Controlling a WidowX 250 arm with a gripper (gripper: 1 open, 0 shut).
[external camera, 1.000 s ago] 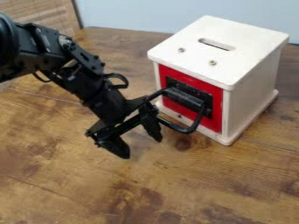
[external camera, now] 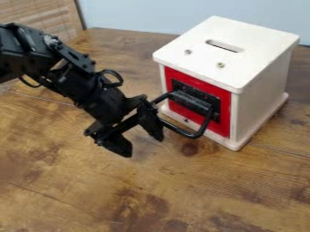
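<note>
A white wooden box (external camera: 248,68) with a slot and two screws on top stands right of centre, its front panel red (external camera: 179,111) with a black mechanism and a black U-shaped handle (external camera: 194,131) sticking out toward the arm. My black gripper (external camera: 138,136) is left of the box, angled down beside the handle's near end, its fingers apart. Nothing shows between them; whether a finger touches the handle I cannot tell.
The wooden table (external camera: 182,195) is clear in front and to the right. A light wooden slatted piece (external camera: 18,73) lies at the back left, and a pale wall runs behind.
My arm and gripper have shifted slightly up and to the left over the last second. The box and handle look unchanged.
</note>
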